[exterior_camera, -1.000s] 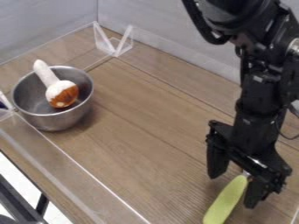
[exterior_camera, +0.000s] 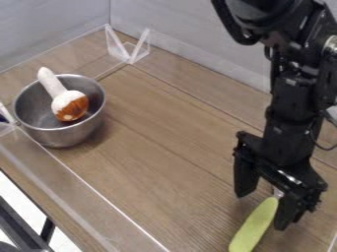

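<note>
My black gripper hangs low over the wooden table at the right, its fingers open around the upper end of a yellow-green elongated object lying near the front edge. A steel bowl at the left holds a white-handled item with an orange and white round end.
A white wire-like stand stands at the back against the wall. The middle of the table is clear. A small dark and pale item sits at the far left edge, partly out of view.
The gripper has shifted very slightly around the upper end of the yellow-green object; the rest stays as it was.
</note>
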